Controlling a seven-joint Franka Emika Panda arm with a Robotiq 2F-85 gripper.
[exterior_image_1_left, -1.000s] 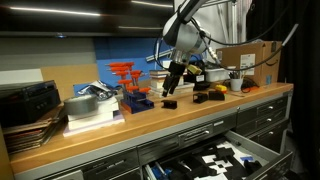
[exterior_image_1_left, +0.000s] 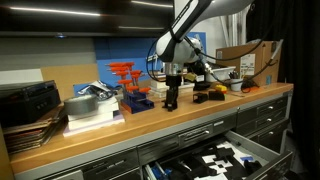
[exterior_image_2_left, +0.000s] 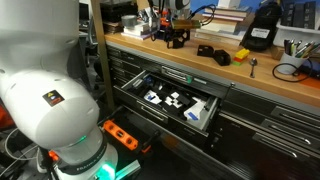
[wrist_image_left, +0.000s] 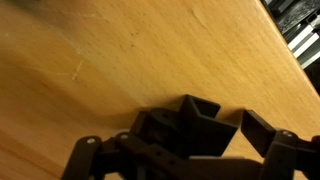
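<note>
My gripper is low over the wooden counter (wrist_image_left: 120, 60), with its two fingers standing apart in the wrist view. Between them lies a small black object (wrist_image_left: 200, 112), resting on the counter; its exact kind cannot be made out. Exterior view 1 shows the gripper (exterior_image_1_left: 172, 97) right down at the black object (exterior_image_1_left: 170, 104), near the counter's front edge. The fingers are open, so the object is straddled, not held. Whether the fingers touch its sides does not show.
Below the counter an open drawer (exterior_image_1_left: 190, 166) holds several black and white items. Left of the gripper are a blue bin (exterior_image_1_left: 138, 103) with red parts above it and a roll of silver tape. More black objects (exterior_image_1_left: 208, 96) sit to the right.
My arm has come down and my gripper has dropped from above the counter to the black object. The object appears to lie where it did. The drawer looks the same.
</note>
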